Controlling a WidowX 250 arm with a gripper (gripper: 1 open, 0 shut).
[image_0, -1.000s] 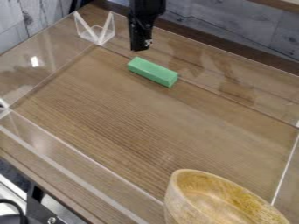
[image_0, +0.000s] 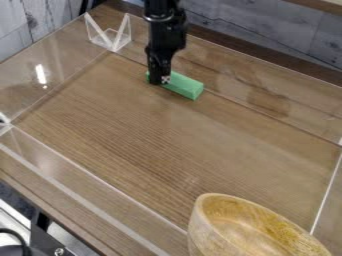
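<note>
The black gripper (image_0: 162, 73) reaches down from the top of the view, its tips at the left end of a green block (image_0: 181, 88) lying on the wooden table. Its fingers hide part of that end, and whether they are open or closed on the block is unclear.
A large yellow bowl (image_0: 247, 232) is at the bottom right. Clear plastic pieces (image_0: 110, 32) stand at the upper left near the table's edge. The middle and lower left of the wooden table (image_0: 134, 150) are bare.
The gripper has come down from above and behind the green block to its left end. The block shows no clear movement.
</note>
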